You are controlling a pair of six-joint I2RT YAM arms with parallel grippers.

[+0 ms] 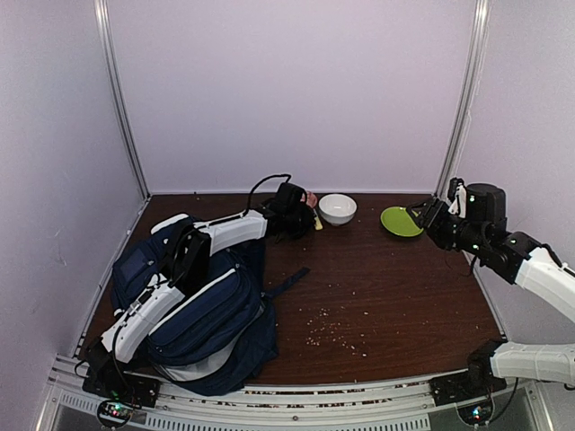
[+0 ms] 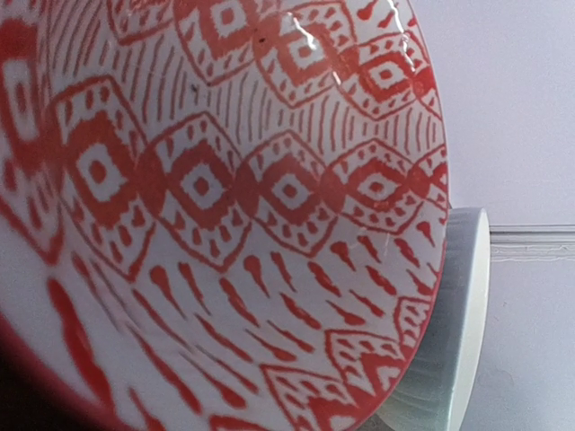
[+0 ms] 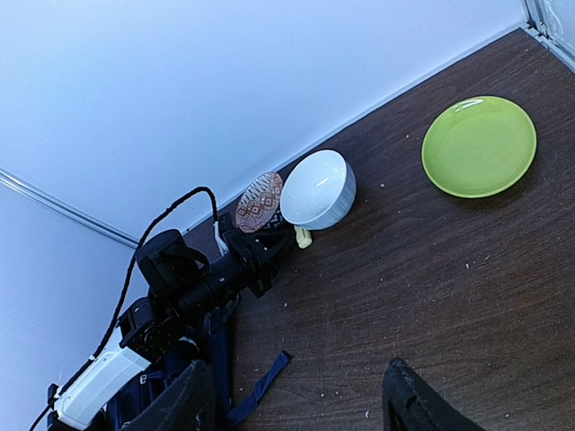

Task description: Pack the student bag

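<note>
The navy bag [image 1: 211, 310] lies on the left of the table, partly covered by my left arm. My left gripper [image 1: 305, 218] is at the red-and-white patterned bowl, which fills most of the left wrist view. Its fingertips are hidden there, so I cannot tell whether it grips the rim. A small pale yellow piece [image 3: 304, 238] shows beside that gripper. Touching or close to the patterned bowl is a white bowl [image 1: 338, 209]. My right gripper hangs above the table on the right, fingers apart, nothing between them.
A green plate [image 1: 401, 222] lies flat at the back right, close to the right gripper in the top view. Pale crumbs [image 1: 331, 334] are scattered at the front middle. Otherwise the centre of the table is clear. Walls enclose the back and sides.
</note>
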